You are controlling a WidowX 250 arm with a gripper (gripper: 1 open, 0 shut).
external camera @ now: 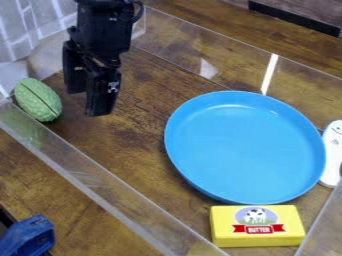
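Note:
My black gripper hangs open over the wooden floor at the upper left, its fingers pointing down, with nothing seen between them. A green textured oval object lies to its left against the clear wall. A large blue plate fills the right middle, and a yellow butter box lies below it at the bottom right.
A white object lies at the right edge beside the plate. A blue object is at the bottom left, outside the clear walls. Bare wood lies between the gripper and the plate.

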